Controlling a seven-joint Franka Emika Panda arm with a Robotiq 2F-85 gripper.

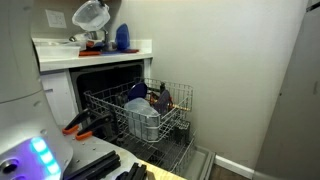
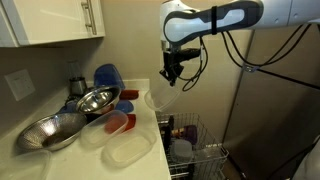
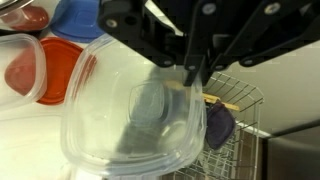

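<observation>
A clear plastic container hangs tilted from my gripper, which is shut on its rim. In exterior view 2 the same container is above the counter's edge, beside the dishwasher, with the gripper at its top. Exterior view 1 shows the container well clear of the counter; the gripper is mostly cut off by the frame's top. The pulled-out dishwasher rack stands below, holding a translucent container and dark items.
More clear containers rest on the counter, near a metal colander and a steel bowl. Red lids and a blue item sit towards the back. A wall rises behind the rack.
</observation>
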